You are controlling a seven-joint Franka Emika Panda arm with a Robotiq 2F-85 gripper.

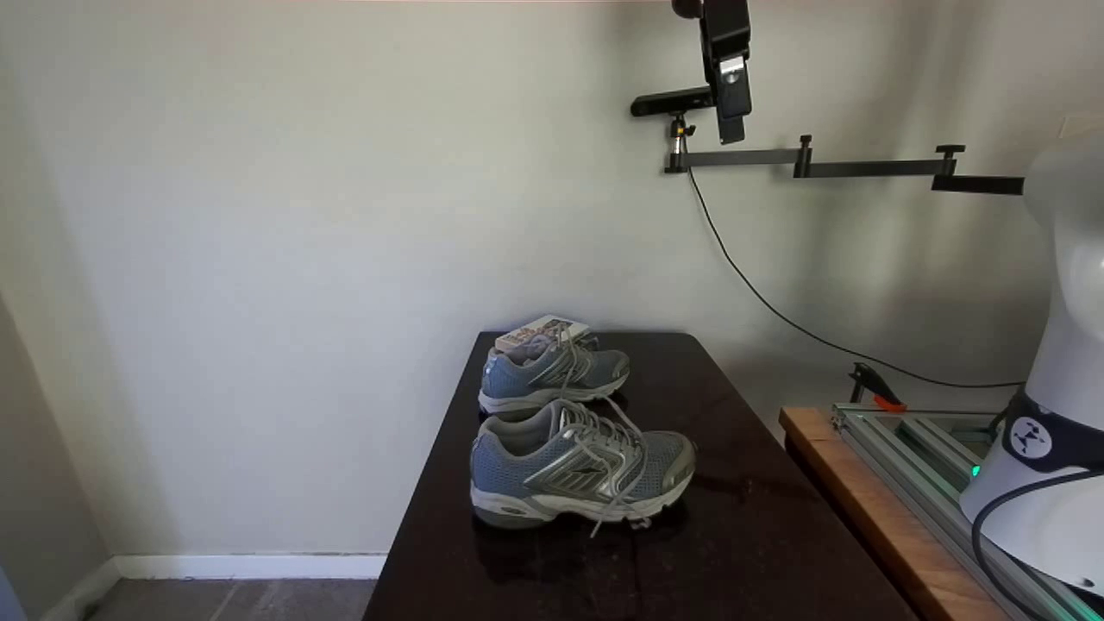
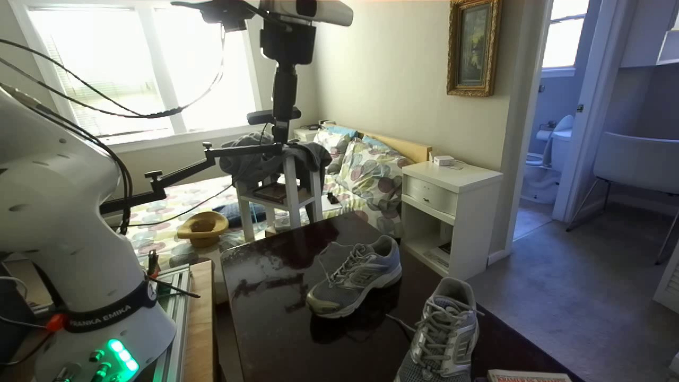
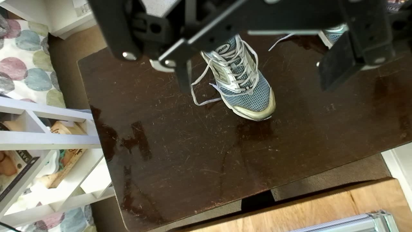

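Two grey-blue running shoes with white laces rest upright on a dark brown table. In exterior view 1 the nearer shoe and the farther shoe both point right. High over the table, my gripper is well clear of both. Its fingers stand wide apart in the wrist view, and nothing is held between them. Below that gap shows the front of one shoe, its lace looped out to the left; the heel is hidden behind the gripper. Only a bit of the other shoe shows past the right finger.
A book lies behind the farther shoe. Beside the table are a wooden bench carrying the arm's base and a white nightstand. A camera bracket with a hanging cable reaches out. Bare tabletop extends past the shoes' toes.
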